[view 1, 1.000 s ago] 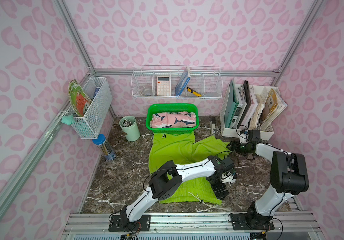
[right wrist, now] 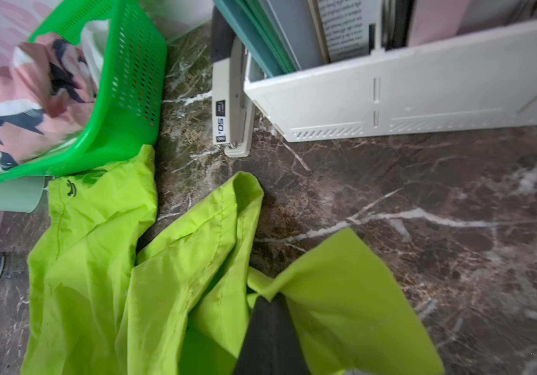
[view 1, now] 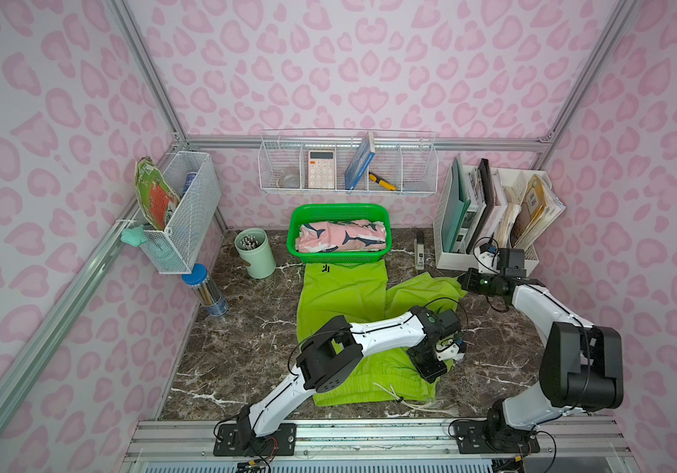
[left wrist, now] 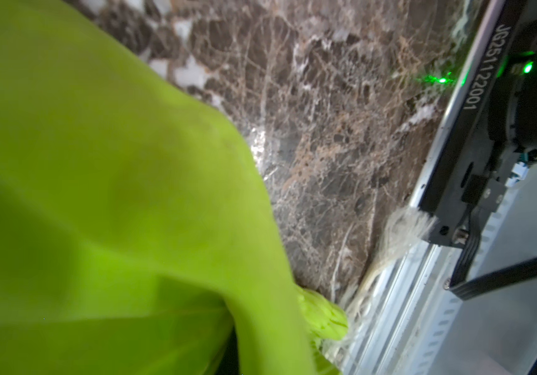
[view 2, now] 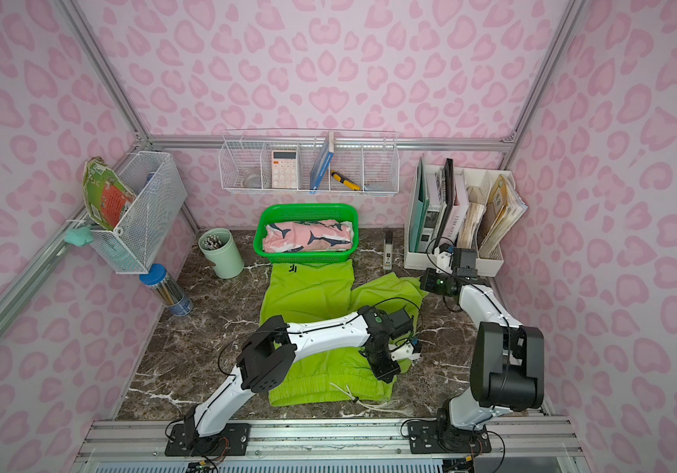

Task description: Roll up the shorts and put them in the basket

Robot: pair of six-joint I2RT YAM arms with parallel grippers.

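The lime green shorts [view 1: 338,291] lie spread on the marble table, the small black logo at their far end and the waistband with its pale cord near the front rail. In the right wrist view my right gripper has its fingers together, pinching a fold of the right leg's cloth, which is drawn up slightly. Seen from above, my left gripper [view 1: 430,372] is low over the right side of the waistband end. Bunched cloth [left wrist: 156,187] fills much of the left wrist view and hides the left fingers, so their state is unclear.
A green basket [view 1: 297,250] with pink cloth stands against the shorts' far end. A stapler [view 1: 419,250] and a white file holder [view 1: 450,260] stand back right, the holder close to my right gripper. A mint cup [view 1: 258,260] and a blue-lidded bottle stand left; the left table is otherwise bare.
My right gripper has pulled the cloth slightly right and back. The left arm barely moved.
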